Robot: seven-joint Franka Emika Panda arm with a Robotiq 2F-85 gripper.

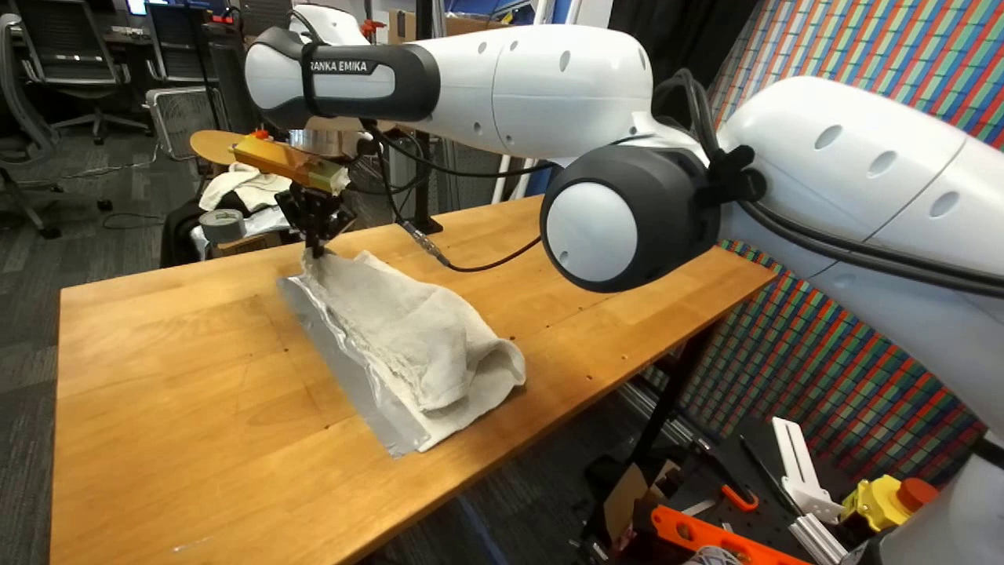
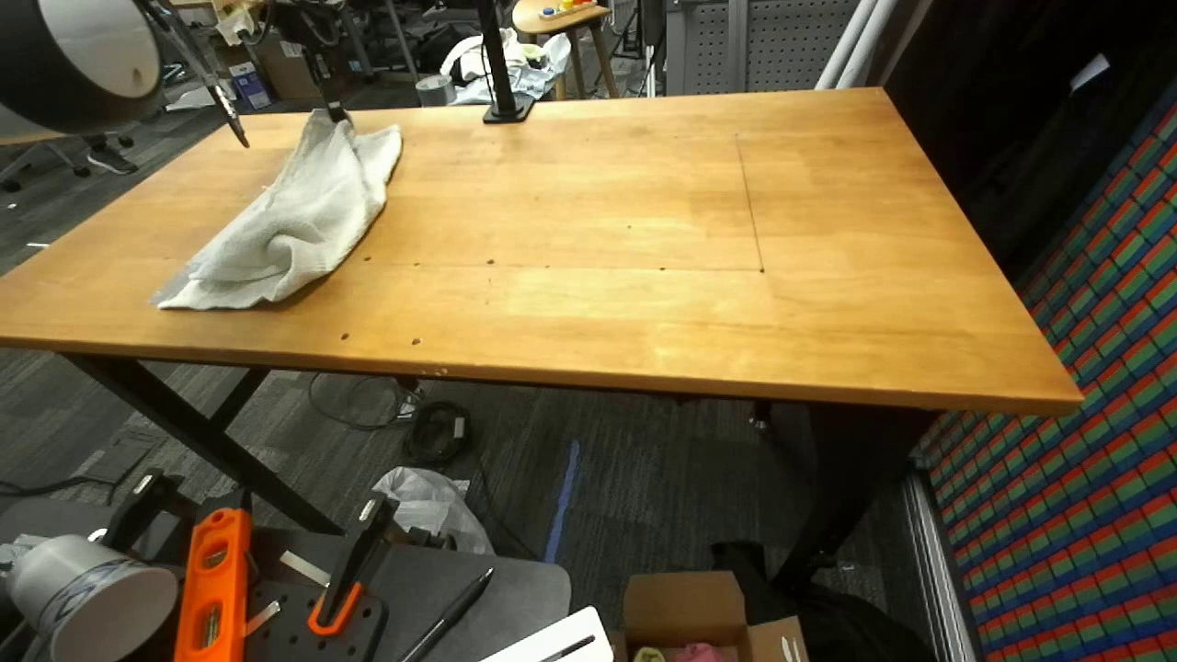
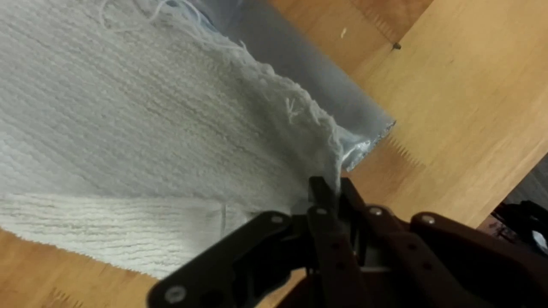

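Note:
A cream cloth (image 1: 405, 320) lies rumpled across a strip of silver tape (image 1: 343, 367) on the wooden table. My gripper (image 1: 315, 253) is at the far end of the cloth, shut on its corner and holding that corner up. In the wrist view the frayed edge of the cloth (image 3: 205, 118) runs down between the fingers. Beyond that edge the grey tape (image 3: 334, 77) shows flat on the wood, its cut end apart from the fingertips. The second exterior view has the cloth (image 2: 292, 221) at the table's left, with a fold in its near part.
Most of the table (image 2: 618, 221) to the right of the cloth is bare. A black post (image 2: 505, 66) stands on the table's far edge. Past that edge, off the table, a tape roll (image 1: 223, 224) sits among clutter. A cable (image 1: 499, 264) hangs from the arm.

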